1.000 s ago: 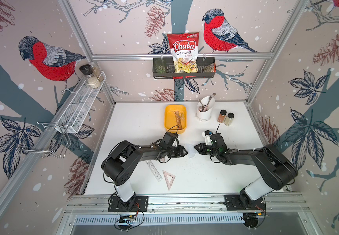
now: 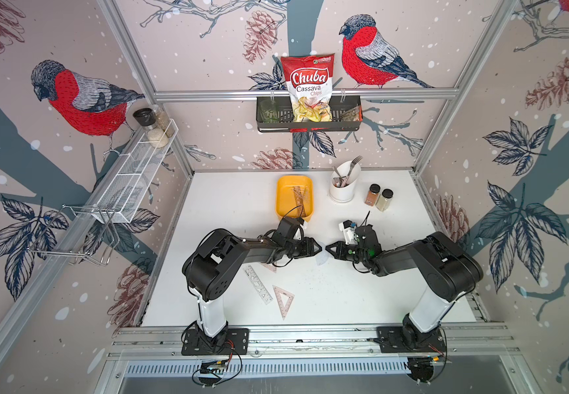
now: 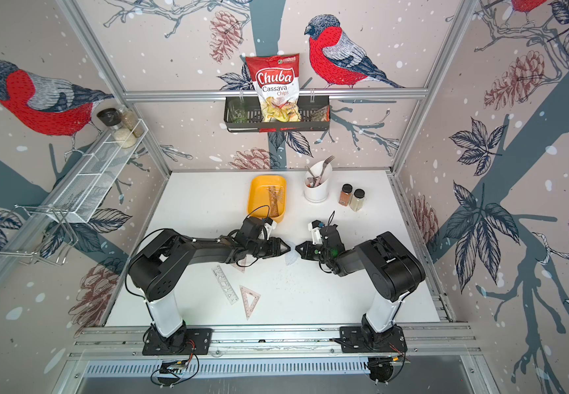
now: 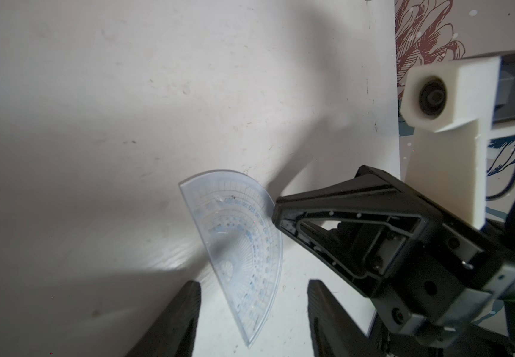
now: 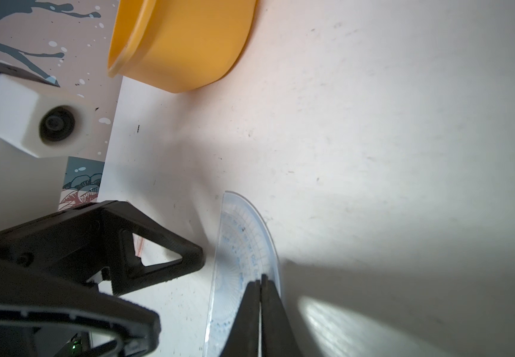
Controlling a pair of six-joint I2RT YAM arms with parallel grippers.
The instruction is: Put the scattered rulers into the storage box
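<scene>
A clear half-round protractor is at the middle of the table between my two arms. My right gripper is shut on its curved edge. From the other side, my left gripper reaches over the protractor with its fingers parted, one on each side of the narrow end; whether they touch it cannot be told. A clear ruler and a pinkish triangle lie nearer the front left. Part of another pinkish piece shows under the left arm. The yellow box stands behind, with brownish ruler-like pieces in it.
Right of the box stands a white utensil holder with forks. Two spice jars, one reddish and one pale, are beyond it. The front right of the table is bare.
My left gripper has moved right, over the protractor, and now covers more of it. The right gripper has barely shifted, though its arm has bent differently. The ruler and triangle stay put.
</scene>
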